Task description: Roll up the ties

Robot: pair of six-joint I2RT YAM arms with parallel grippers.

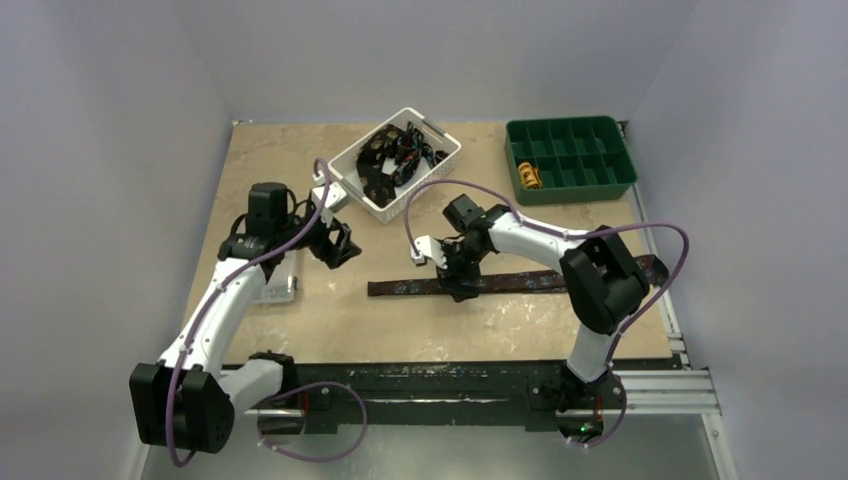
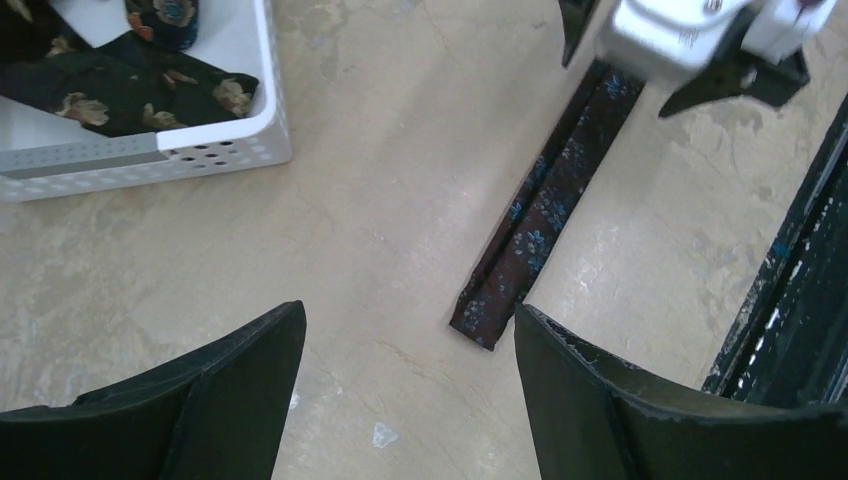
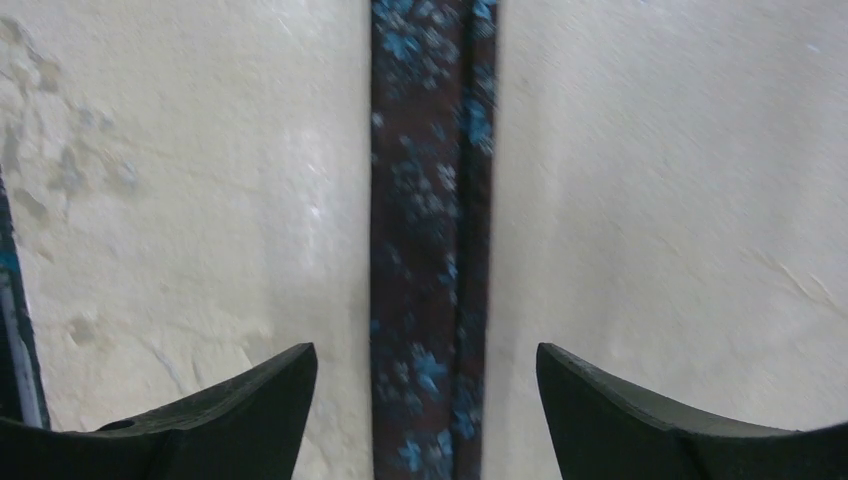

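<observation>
A long dark tie with blue flowers (image 1: 400, 287) lies flat across the table, folded lengthwise, its far right part partly behind the right arm. My right gripper (image 1: 458, 285) is above the tie's middle; in the right wrist view the tie (image 3: 420, 250) runs between the open fingertips, not gripped. My left gripper (image 1: 340, 245) hovers above and left of the tie's left end, open with nothing between its fingers. In the left wrist view that end (image 2: 490, 310) lies just beyond the fingertips.
A white basket (image 1: 440, 160) of bunched ties stands at the back centre. A green divided box (image 1: 590, 180) with a yellow rolled item is at back right. A clear container (image 1: 280, 288) sits at left, partly hidden. The table front is clear.
</observation>
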